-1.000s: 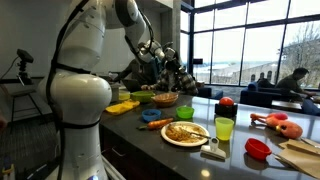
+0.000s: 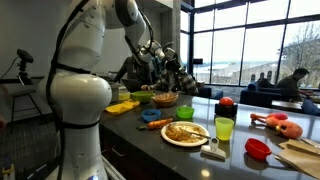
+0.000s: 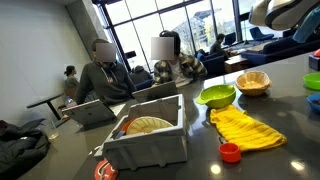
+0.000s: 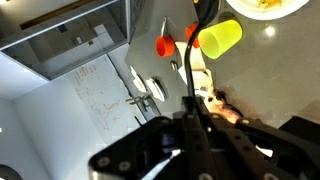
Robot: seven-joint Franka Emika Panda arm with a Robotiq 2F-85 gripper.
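In the wrist view my gripper is shut on the handle of a dark, slender utensil, whose wider end reaches to the top edge. It looks like a spoon or spatula; its exact kind is unclear. Exterior view 1 has the arm arching over the table, with the gripper end up in front of the window, above the bowls. A white plate of food lies below on the table, clear of the gripper. The utensil is hard to make out there.
A yellow-green cup, a red bowl and an orange-red toy-like object stand right of the plate. Green bowl, wicker basket, yellow cloth and grey bin occupy the other side. People sit behind.
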